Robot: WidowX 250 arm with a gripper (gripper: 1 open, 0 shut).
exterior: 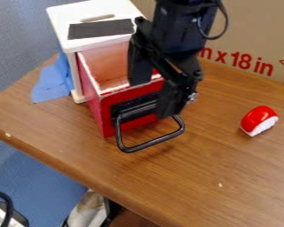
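A red open-topped box point(104, 109) with a black front handle point(145, 144) stands on the wooden table, in front of a white box with a dark strip point(99, 28). My black gripper point(156, 89) is over the red box's right part, pointing down and partly covering it; whether it is open or holds anything I can't make out. A red and white object point(258, 121) lies to the right.
A blue cloth point(52, 82) lies left of the boxes. Cardboard point(257, 44) stands behind. The table point(192, 186) is clear at the front right; its left edge drops to the floor.
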